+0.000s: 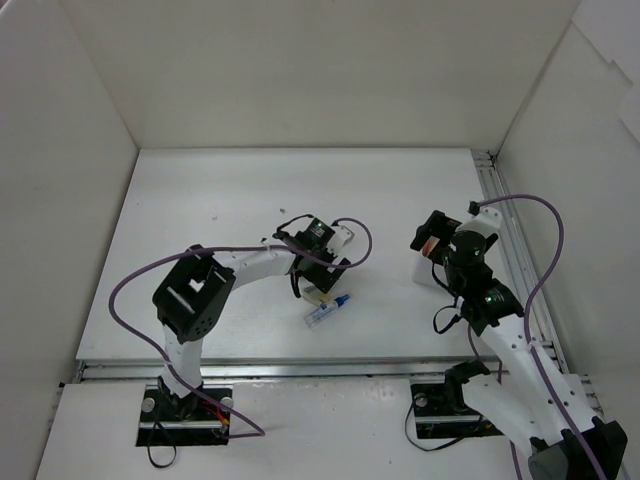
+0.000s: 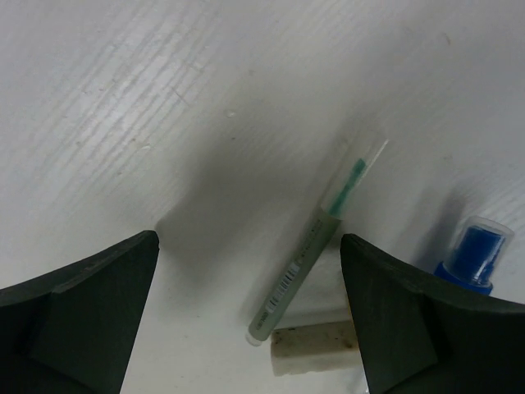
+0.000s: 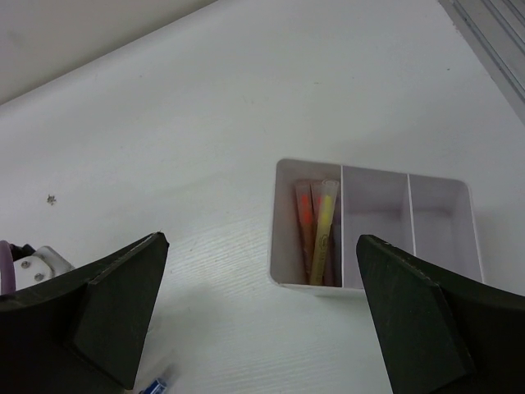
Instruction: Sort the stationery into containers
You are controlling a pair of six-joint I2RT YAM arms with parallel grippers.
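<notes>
A green pen with a clear cap (image 2: 300, 267) lies on the table, seen between the parted fingers of my open left gripper, nearer the right finger. Beside it lies a pale block (image 2: 316, 348), partly hidden by that finger. A clear spray bottle with a blue top (image 1: 325, 311) lies just in front of the left gripper. My right gripper is open with nothing held, above and near the white three-part container (image 3: 373, 176). Its left compartment holds red and yellow pens (image 3: 324, 234); the other two look empty.
The back and left of the white table (image 1: 230, 185) are clear. A metal rail (image 1: 300, 369) runs along the front edge, and another along the right side. Loose purple cables (image 1: 140, 275) loop over both arms.
</notes>
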